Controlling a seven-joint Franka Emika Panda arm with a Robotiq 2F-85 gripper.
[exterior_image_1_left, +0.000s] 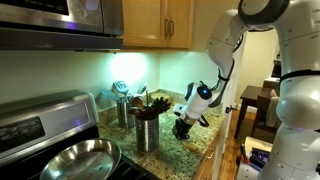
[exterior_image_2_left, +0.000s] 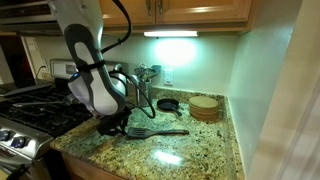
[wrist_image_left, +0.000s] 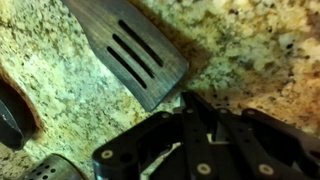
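Observation:
A dark slotted spatula lies on the granite countertop, its blade reaching toward my gripper in the wrist view. The blade's end is close to my fingertips, which are dark and low against the counter. Whether they pinch its edge or anything else does not show clearly. In the second exterior view the gripper is down near the counter, at the blade end of the spatula; its handle points right. From the first exterior view the gripper looks small and dark, and whether it is open or shut is hard to read.
A metal canister of utensils stands left of the arm, beside the stove with a large pan. Farther back are a black skillet and a stack of tan plates. Counter at the front right is clear.

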